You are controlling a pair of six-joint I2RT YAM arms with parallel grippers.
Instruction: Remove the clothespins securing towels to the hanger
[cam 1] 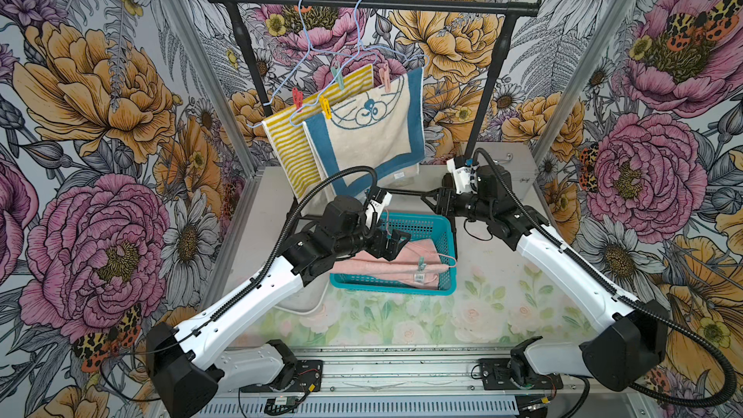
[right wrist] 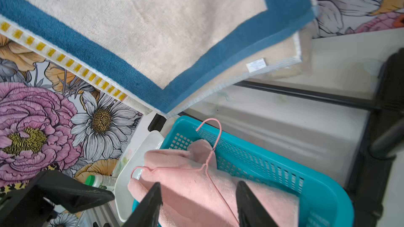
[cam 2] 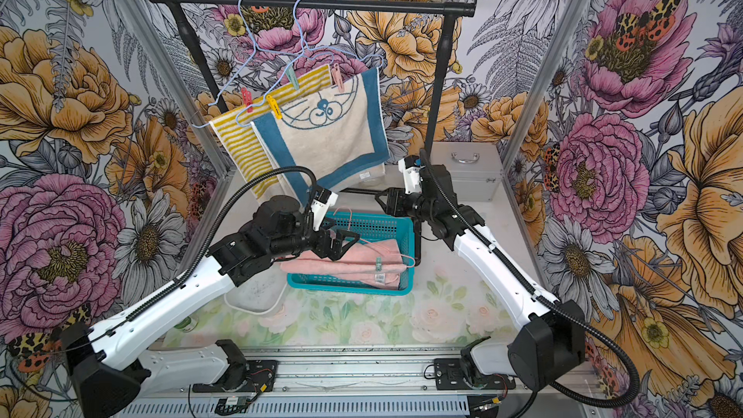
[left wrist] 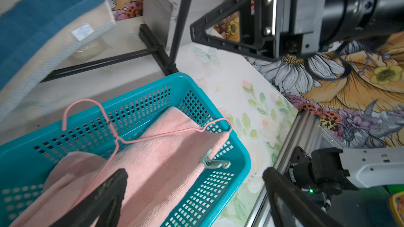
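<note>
A pink towel (left wrist: 168, 155) on a pink hanger (left wrist: 117, 138) lies in the teal basket (cam 1: 393, 289). A pale green clothespin (left wrist: 214, 162) grips the towel near one end. Over that end of the basket hovers my left gripper (cam 1: 393, 245), open and empty. My right gripper (cam 1: 442, 201) is above the basket's back right corner, its fingers apart with nothing between them. Higher up, a striped yellow towel (cam 1: 290, 158) and a blue-bordered towel (cam 1: 367, 131) hang on blue hangers. Red (cam 1: 297, 98), yellow (cam 1: 326, 108), green (cam 1: 337, 77) and pink (cam 1: 385, 76) clothespins show along their tops.
The black rack (cam 1: 371, 2) spans the back, its right post close to my right arm. A white tray (cam 2: 259, 294) stands left of the basket, partly behind my left arm. A silver case (cam 2: 464, 174) sits at the back right. The front table strip has a green-capped bottle at its left end.
</note>
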